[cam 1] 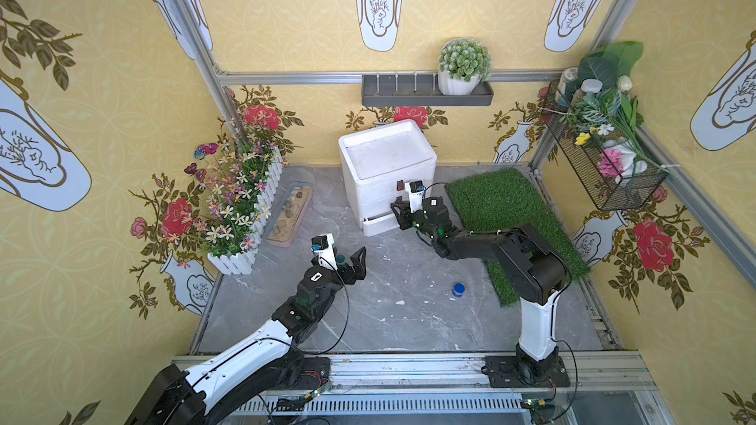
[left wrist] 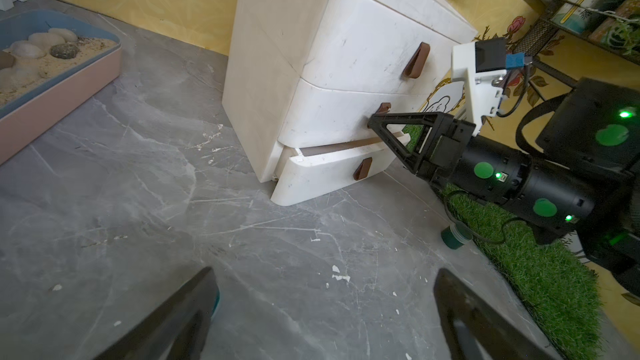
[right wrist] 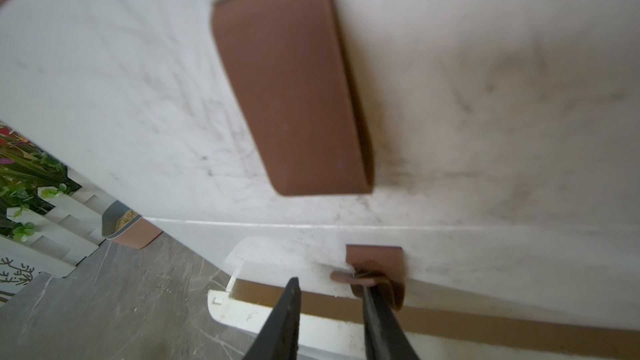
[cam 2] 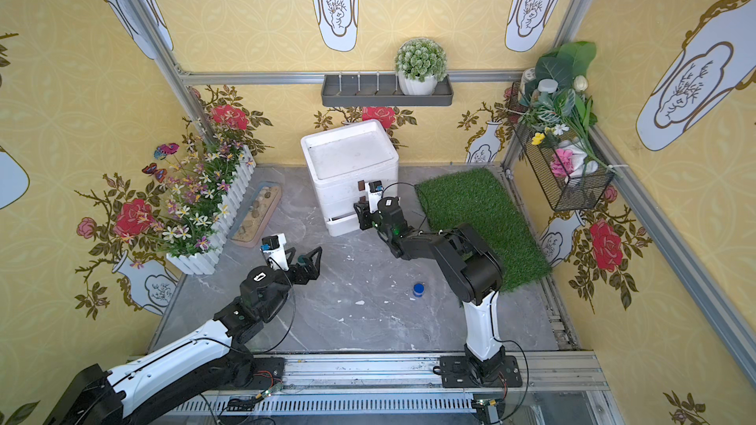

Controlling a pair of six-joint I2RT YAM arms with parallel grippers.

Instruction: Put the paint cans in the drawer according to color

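A white drawer unit (cam 1: 386, 157) stands at the back with its bottom drawer (left wrist: 320, 176) pulled slightly out. My right gripper is at the middle drawer's leather tab (right wrist: 373, 253), its fingers part open, one pressing near the tab; whether it holds it I cannot tell. My left gripper hangs open at the front left. A teal paint can (cam 1: 339, 259) is partly hidden beneath it. A blue can (cam 1: 458, 289) stands on the grey floor near the right arm. A green can (left wrist: 456, 234) shows by the grass in the left wrist view.
Artificial grass (cam 1: 519, 220) covers the right side. A pink-blue sand tray (cam 1: 287, 212) and a white-fenced flower box (cam 1: 244, 236) line the left. The front middle floor is mostly clear.
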